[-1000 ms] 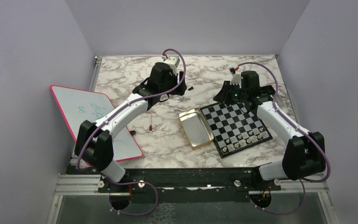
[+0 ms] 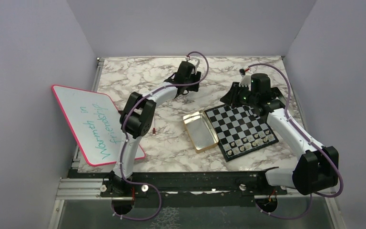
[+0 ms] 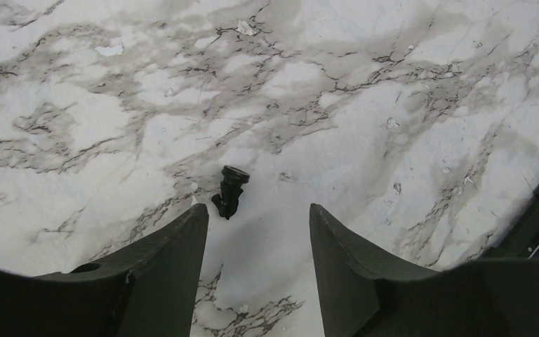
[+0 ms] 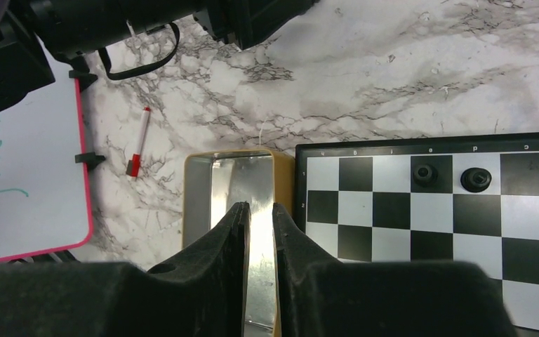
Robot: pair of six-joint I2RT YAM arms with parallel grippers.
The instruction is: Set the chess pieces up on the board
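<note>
A black chess piece (image 3: 230,191) lies on its side on the marble table, a little left of the middle between the fingers in the left wrist view. Over it my left gripper hangs open, empty. In the top view the left gripper (image 2: 196,82) hides the piece. My right gripper is open by a narrow gap, with nothing between its fingers. It hangs near the board's far left corner. Two black pieces (image 4: 424,174) stand on the chessboard (image 2: 231,125). Several white pieces (image 2: 242,148) fill its near rows.
An empty metal tray (image 2: 200,132) sits against the board's left side. A marker (image 2: 154,130) lies on the table further left, near the whiteboard (image 2: 93,129) with writing. Marble between the left gripper and the tray is clear. The two grippers are close together.
My left gripper has moved right, covering the dark piece that showed on the table a second ago. The right gripper has shifted slightly right. Pieces on the board look unmoved.
</note>
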